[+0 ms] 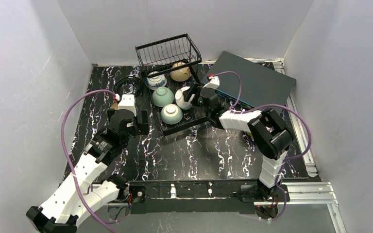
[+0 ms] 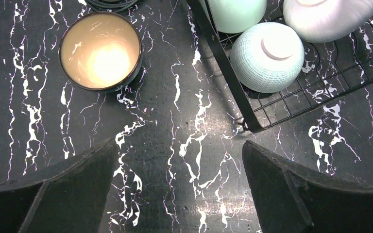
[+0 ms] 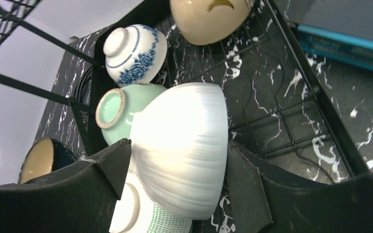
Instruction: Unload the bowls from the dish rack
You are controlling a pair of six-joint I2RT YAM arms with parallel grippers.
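In the dish rack [image 1: 177, 129], a white bowl [image 3: 182, 145] leans on its side between the fingers of my right gripper. Both fingers lie close against it; whether they are tight cannot be told. Upturned beside it are a green bowl [image 1: 162, 96] and a pale teal ribbed bowl [image 1: 172, 114]. Farther back are a blue-and-white bowl [image 3: 136, 53] and a cream bowl [image 1: 180, 73]. My left gripper is open and empty over the counter left of the rack. A dark bowl with a tan inside [image 2: 101, 51] stands upright on the counter there.
The rack's raised wire shelf [image 1: 169, 51] overhangs its back end. A dark flat panel [image 1: 252, 80] lies to the right. Coiled black cable [image 1: 128, 86] sits left of the rack. Marble counter [image 1: 189, 162] in front of the rack is clear.
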